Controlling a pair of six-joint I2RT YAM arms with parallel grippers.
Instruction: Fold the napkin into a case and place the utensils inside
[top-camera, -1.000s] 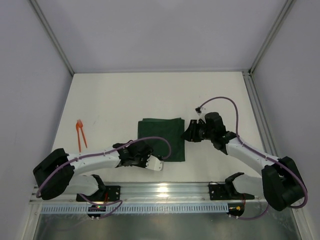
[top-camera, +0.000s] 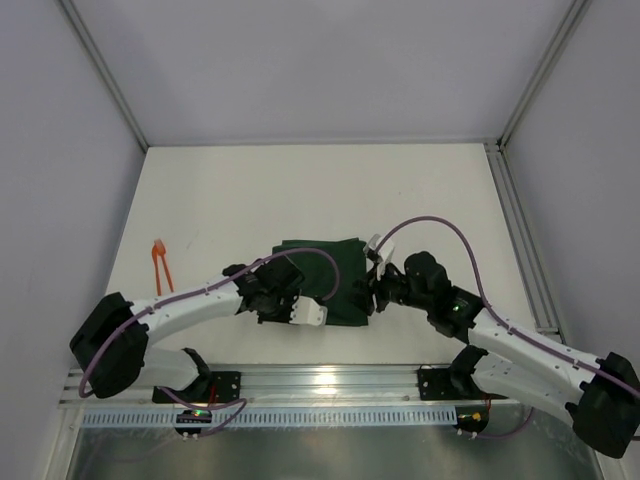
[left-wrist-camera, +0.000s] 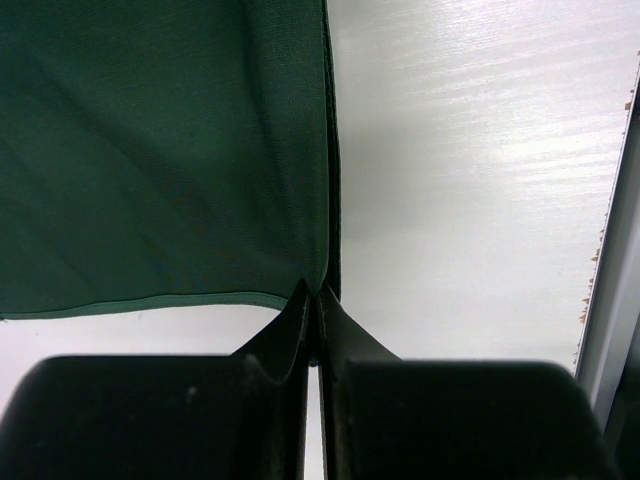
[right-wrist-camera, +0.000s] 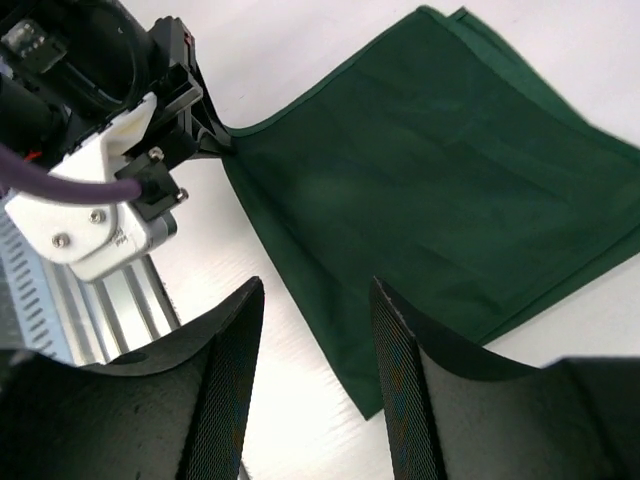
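The dark green napkin (top-camera: 330, 260) lies folded on the white board. My left gripper is shut at the napkin's near edge corner; whether cloth is between its tips is hard to tell. In the right wrist view it sits at the napkin's upper-left edge. My right gripper stands open over the napkin's right side, as the top view also shows, with nothing between its fingers. Orange utensils (top-camera: 160, 258) lie at the board's left side, apart from the napkin.
The white board (top-camera: 300, 190) is clear behind the napkin and to its right. A metal rail (top-camera: 320, 378) runs along the front edge; walls enclose the sides and back.
Over the last second my right gripper has moved toward the front edge and turned. My left gripper has shifted slightly back, and the napkin's left edge has moved slightly left.
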